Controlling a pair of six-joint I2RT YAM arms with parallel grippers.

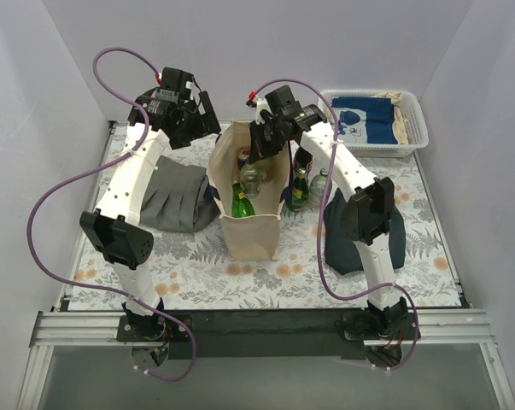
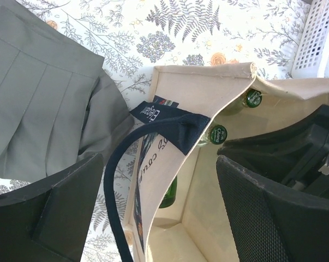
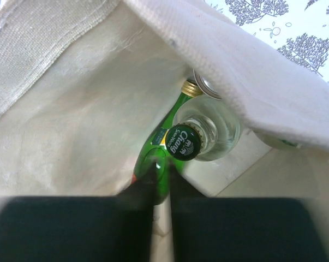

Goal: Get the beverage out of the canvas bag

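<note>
The canvas bag (image 1: 251, 239) stands upright with its mouth spread. Inside it are a green bottle (image 1: 242, 205) and a clear bottle with a green Chang cap (image 3: 183, 142); the rim of a can (image 3: 205, 84) shows behind them. My right gripper reaches into the bag above the bottles, its blurred fingers drawn almost together with a thin gap. The green bottle shows through the gap between them; the Chang cap lies just beyond the tips. Left of the bag's mouth, my left gripper is open and empty, with the dark handle (image 2: 112, 202) passing below between its fingers.
Right of the bag stand another green bottle (image 1: 298, 192), a clear bottle (image 1: 318, 188) and a dark drink (image 1: 303, 160). A white basket (image 1: 421, 128) with cloths stands at the back right. Grey cloth (image 1: 173, 201) lies left, a dark cloth (image 1: 347, 243) right.
</note>
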